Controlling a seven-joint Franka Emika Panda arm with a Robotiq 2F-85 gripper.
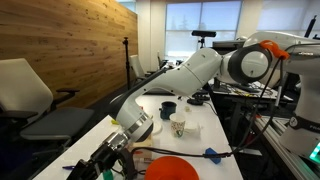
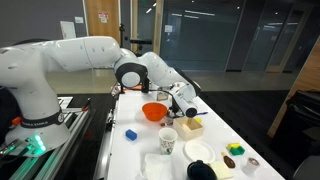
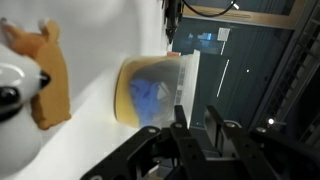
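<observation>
In the wrist view my dark gripper reaches in from the lower right, blurred and in shadow; how far its fingers stand apart is hard to read. Beside it lies a tan-rimmed container (image 3: pixel 125 98) with a crumpled blue thing (image 3: pixel 147 98) inside. Farther left are an orange-brown toy (image 3: pixel 50 75) and a white-and-black rounded object (image 3: pixel 15 110). From the first exterior view, the gripper (image 1: pixel 100 165) is low at the table's near left, partly cut off, with a bit of green (image 1: pixel 107 174) by it.
An orange bowl (image 2: pixel 155 111) stands close to the arm. A patterned cup (image 2: pixel 168 143), a white plate (image 2: pixel 199 151), a light wooden box (image 2: pixel 189 128) and a blue block (image 2: pixel 131 135) are spread over the white table. A dark mug (image 1: pixel 168 109) stands farther back.
</observation>
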